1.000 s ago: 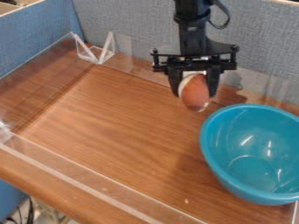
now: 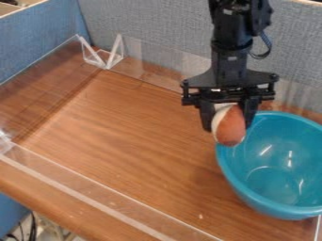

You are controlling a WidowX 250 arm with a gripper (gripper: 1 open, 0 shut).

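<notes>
The black gripper (image 2: 228, 113) hangs from the top right, shut on a rounded orange-and-white object (image 2: 229, 128). That object is at the left rear rim of a large turquoise bowl (image 2: 270, 176), partly in front of it. Whether the two touch cannot be told from this view.
The wooden tabletop (image 2: 113, 141) is clear to the left and front of the bowl. A clear plastic stand (image 2: 104, 55) is at the back left. Grey and blue padded walls border the back and left, with clear strips along the table's edges.
The gripper has moved right and toward the front of the view, carrying the orange-and-white object to the bowl's rim. The bowl has stayed in place.
</notes>
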